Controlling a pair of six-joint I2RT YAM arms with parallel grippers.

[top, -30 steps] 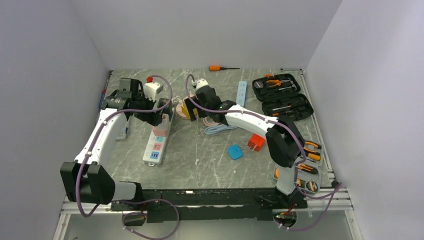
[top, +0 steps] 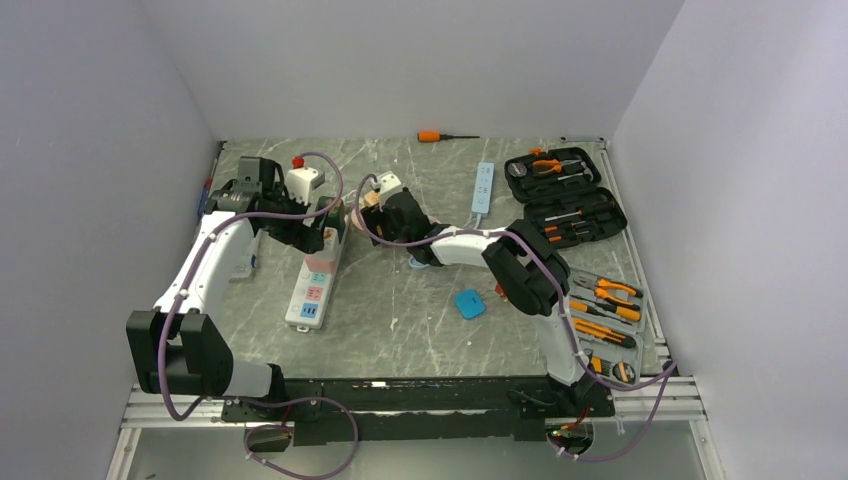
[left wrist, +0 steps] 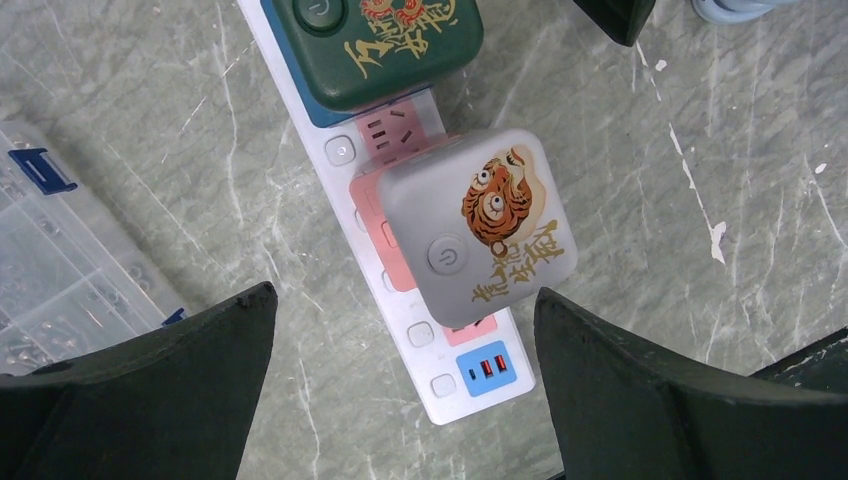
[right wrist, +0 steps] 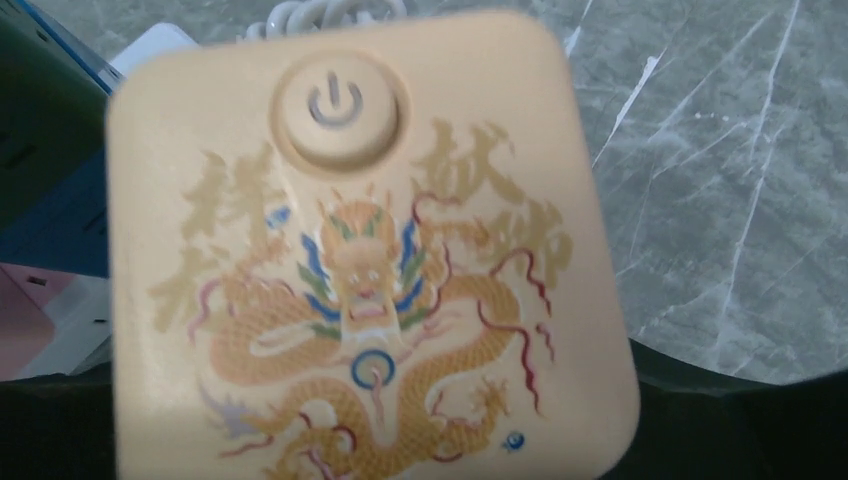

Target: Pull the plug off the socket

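Observation:
The white power strip (top: 307, 300) stands on the left of the table with stacked plugs on it: a grey tiger plug (left wrist: 475, 225) on a pink one (left wrist: 390, 255), and a green plug (left wrist: 385, 45) on blue. My left gripper is open above the grey plug, its fingers either side. A cream dragon plug (right wrist: 370, 260) fills much of the right wrist view, with my right gripper around its lower part; whether it grips the plug is unclear.
Tool cases (top: 570, 225), a light-blue strip (top: 483, 185) and a blue square (top: 469, 303) lie to the right. A clear box (left wrist: 70, 260) is at left, a screwdriver (top: 430, 136) at the back. The front middle is clear.
My right arm has moved leftward, its gripper onto the cream plug beside the strip. The left arm has shifted only slightly.

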